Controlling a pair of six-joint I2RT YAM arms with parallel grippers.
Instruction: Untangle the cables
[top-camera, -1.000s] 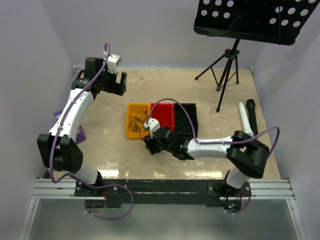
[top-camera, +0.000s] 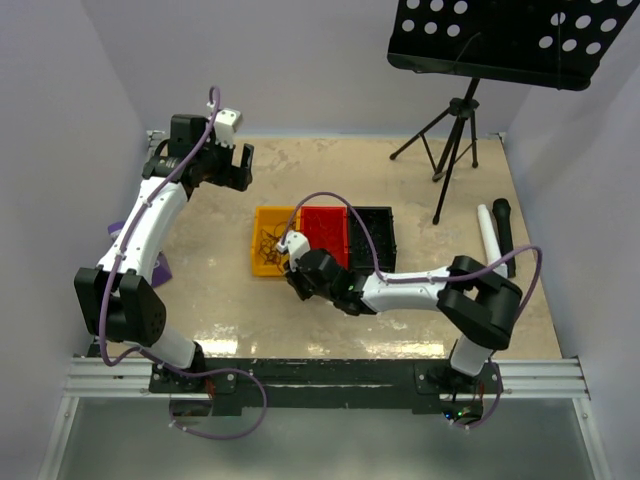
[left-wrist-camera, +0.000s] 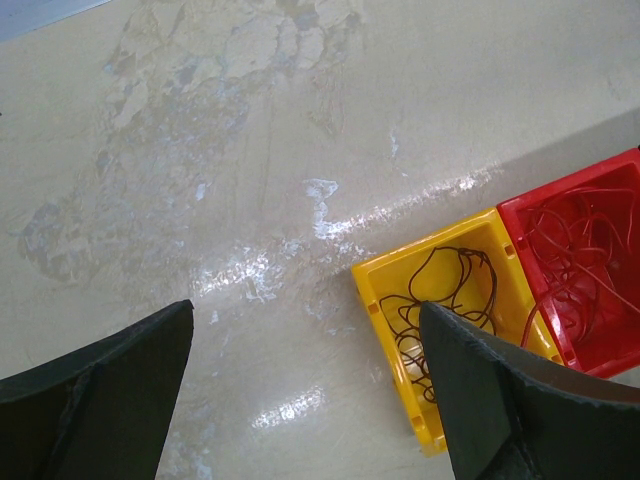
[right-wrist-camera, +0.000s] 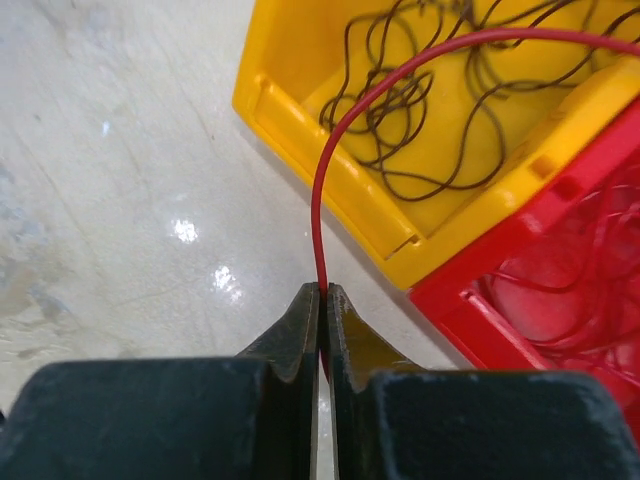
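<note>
My right gripper is shut on a red cable (right-wrist-camera: 317, 215), which arches from its fingertips over the yellow bin (right-wrist-camera: 340, 190) and off toward the right. Dark, loosely coiled cables (left-wrist-camera: 462, 300) lie inside the yellow bin. More red cable (left-wrist-camera: 575, 265) lies tangled in the red bin (left-wrist-camera: 510, 215), with a strand running out across its left wall. From above, the right gripper (top-camera: 301, 290) is at the near edge of the yellow bin. At the back left, my left gripper (top-camera: 243, 167) stands open and empty, its fingers wide apart in the left wrist view.
A black bin (top-camera: 372, 240) adjoins the red one on the right. Farther right are a black stand (top-camera: 455, 130), a white tube (top-camera: 491, 240) and a black rod (top-camera: 503, 230). A purple item (top-camera: 160, 268) lies at the left edge. Bare table surrounds the bins.
The right gripper has shifted slightly away from the table's front edge and a bit left, while the right elbow has moved left. The left arm has stayed still.
</note>
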